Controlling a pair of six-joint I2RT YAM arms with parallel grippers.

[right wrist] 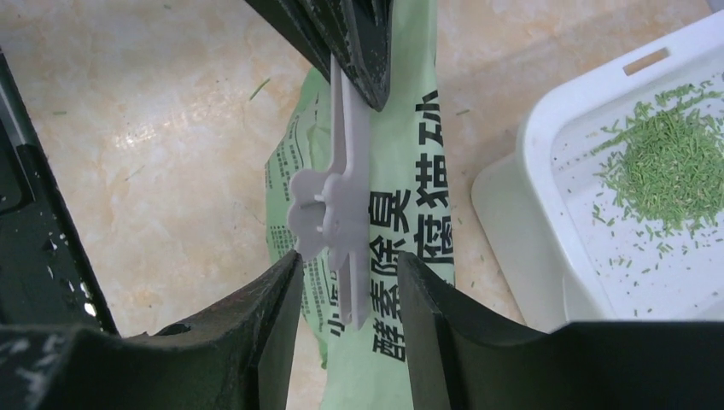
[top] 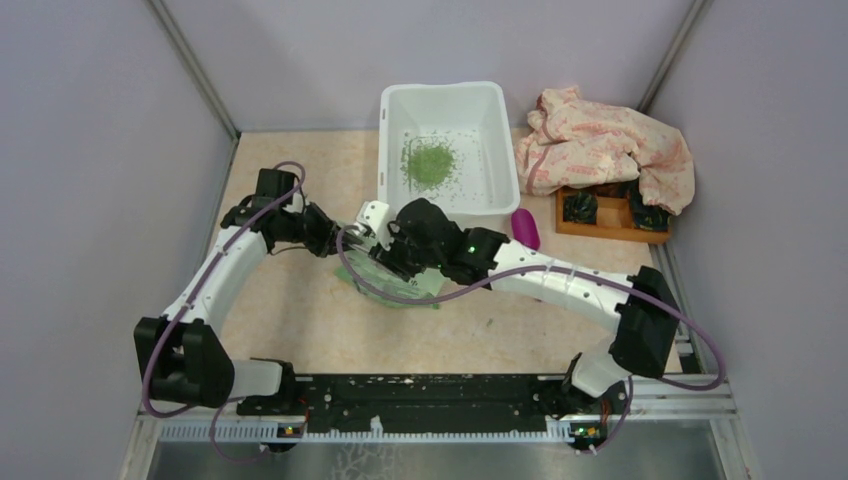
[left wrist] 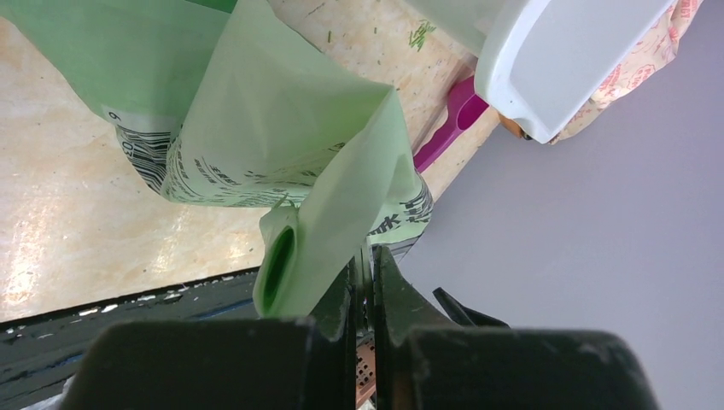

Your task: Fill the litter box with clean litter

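Note:
A pale green litter bag (top: 385, 290) with black printing lies in front of the white litter box (top: 448, 110), which holds a small patch of green litter (top: 430, 165). My left gripper is shut on the bag's folded top edge, with a grey sealing clip (right wrist: 346, 213) running along it below the fingertips in the right wrist view. My right gripper is open over the bag, its fingertips either side of the clip's lower part.
A purple scoop (top: 525, 228) lies right of the box. A wooden tray (top: 610, 225) with dark bags and a pink patterned cloth (top: 600, 140) sit at the back right. The front and left of the table are fairly clear.

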